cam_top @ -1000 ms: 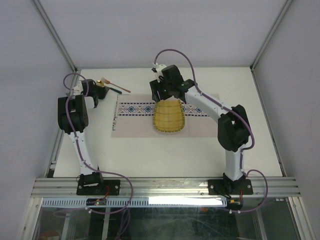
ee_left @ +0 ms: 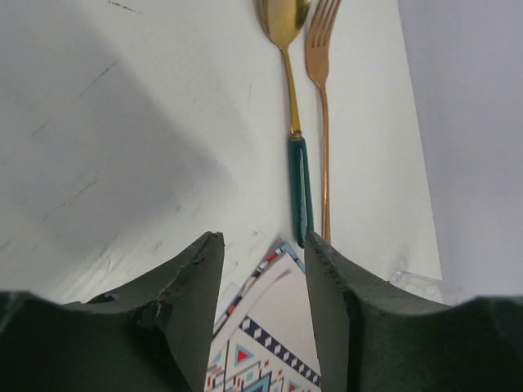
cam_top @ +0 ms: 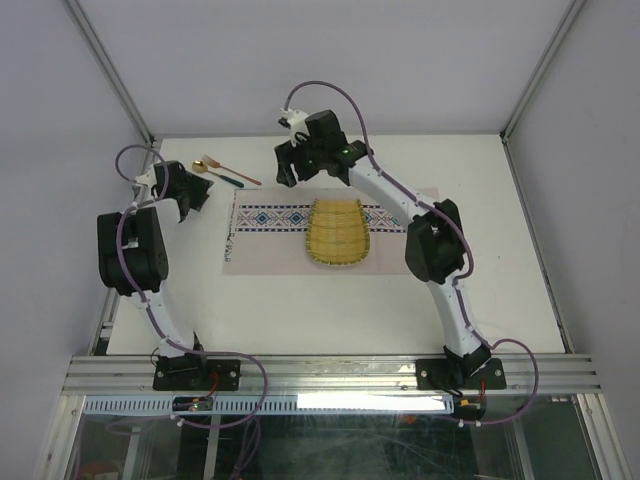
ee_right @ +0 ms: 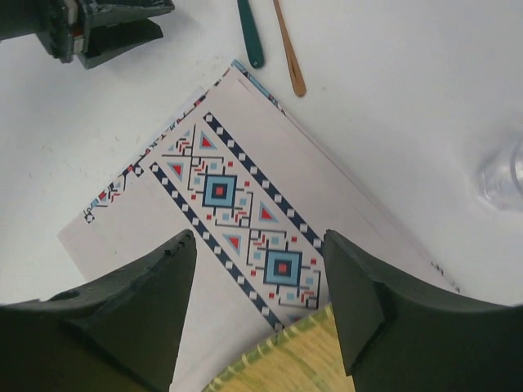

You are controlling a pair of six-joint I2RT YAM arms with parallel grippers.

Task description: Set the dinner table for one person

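A patterned placemat (cam_top: pixel 262 245) lies mid-table with a yellow woven plate (cam_top: pixel 337 232) on it. At the back left lie a gold spoon with a green handle (ee_left: pixel 299 188) and a copper fork (ee_left: pixel 324 122), side by side. My left gripper is open at the left of the table, beside the cutlery and near the placemat's corner, nothing between its fingers. My right gripper hangs open above the placemat's back edge, between plate and cutlery, with nothing held.
A clear glass (ee_right: pixel 500 175) stands behind the placemat, partly hidden by the right arm in the top view. The table's front (cam_top: pixel 280 315) and right are clear.
My right arm has swung left and back, away from above the plate. My left arm has shifted slightly toward the front left.
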